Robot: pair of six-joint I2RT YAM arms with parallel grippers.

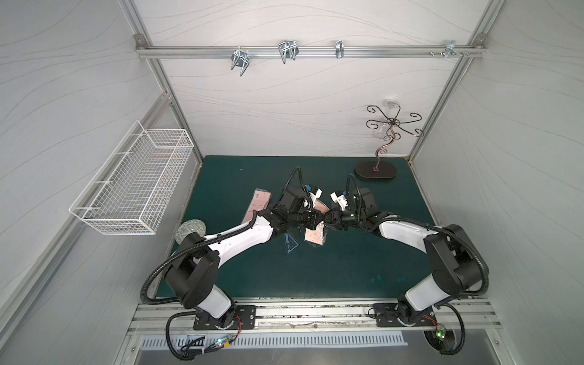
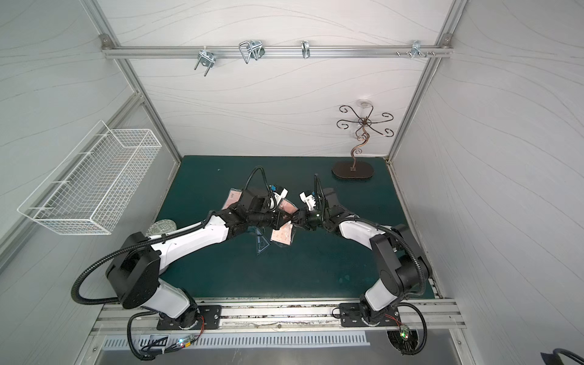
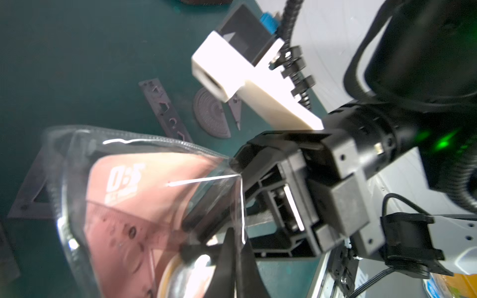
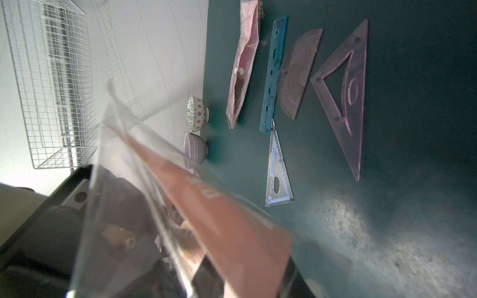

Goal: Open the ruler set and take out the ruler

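The ruler set's clear bag (image 3: 119, 198) with its pink-orange card hangs upright above the table. My left gripper is shut on the film at the bag's edge. Facing it, close by, my right gripper (image 1: 329, 217) stands open. One right finger (image 3: 211, 211) shows through the clear film in the left wrist view; whether it lies inside the bag or behind it I cannot tell. In the right wrist view the bag (image 4: 238, 238) rises between the open fingers. Some ruler shapes show through the card side in the left wrist view.
Loose on the table lie a blue ruler (image 4: 273, 74), a protractor (image 4: 298, 74), a purple set square (image 4: 357, 104) and a small clear triangle (image 4: 279, 181). A second pink pouch (image 1: 258, 203) lies left. Bowls (image 4: 196, 148) stand at the left edge; the table's right side is clear except for a scrolled metal stand at the back.
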